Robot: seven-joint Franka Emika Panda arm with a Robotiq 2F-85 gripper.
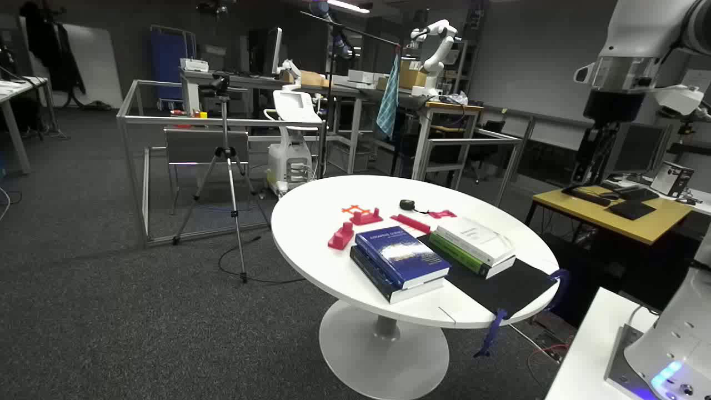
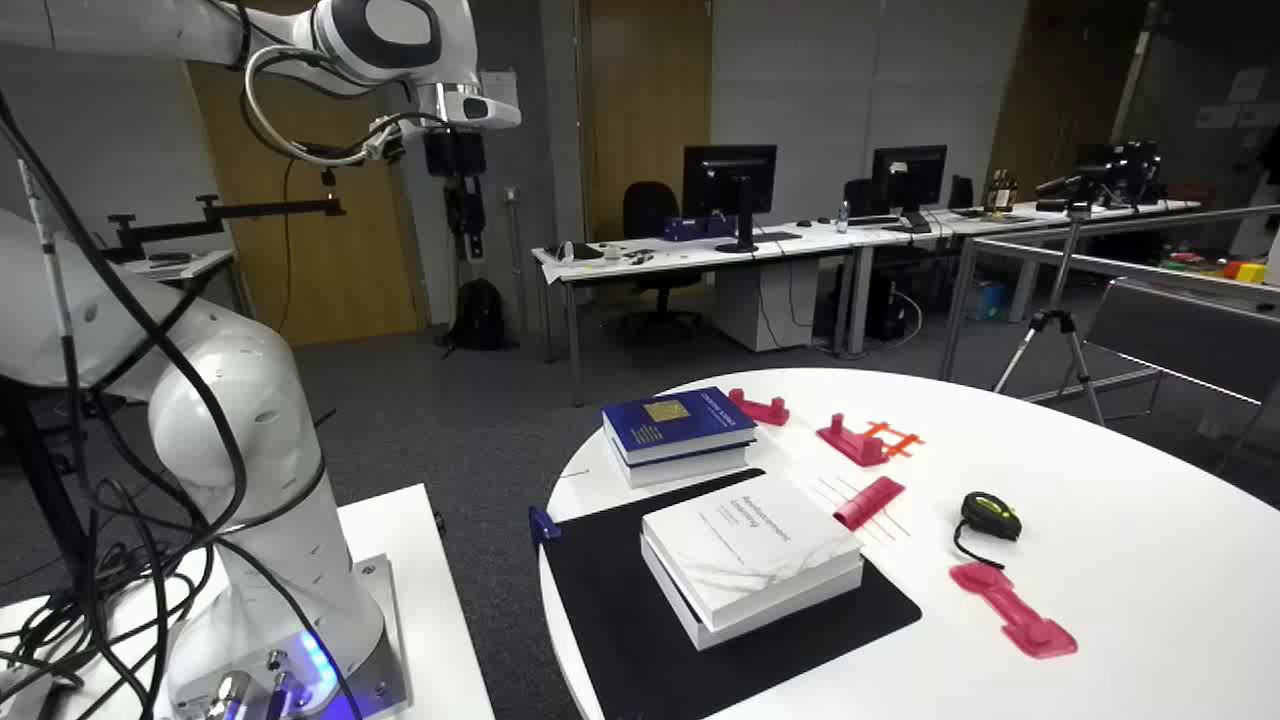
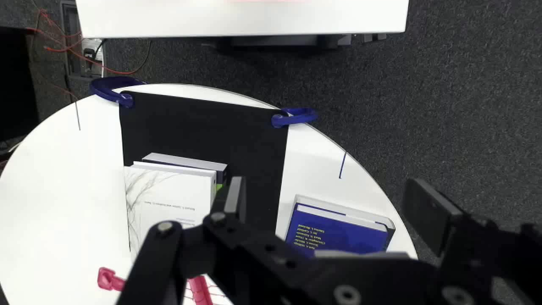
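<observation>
High above the round table's near side hangs my gripper, its fingers spread wide apart in the wrist view with only air between them. Exterior view 2 has it (image 2: 465,228) well clear of the tabletop. A blue book (image 2: 678,420) lies on another book, forming one stack. The second stack has a white book (image 2: 750,540) on top; exterior view 1 reveals a green-edged book (image 1: 460,253) under it. This stack rests on a black mat (image 2: 624,636). From the wrist camera, the blue book (image 3: 335,231) is partly hidden behind the gripper.
Pink parts (image 1: 343,236), an orange frame-like piece (image 1: 355,210) and a black tape measure (image 2: 990,515) lie scattered on the white table (image 1: 320,200). Blue clamps (image 3: 294,117) hold the mat at the table edge. The far tabletop has bare room.
</observation>
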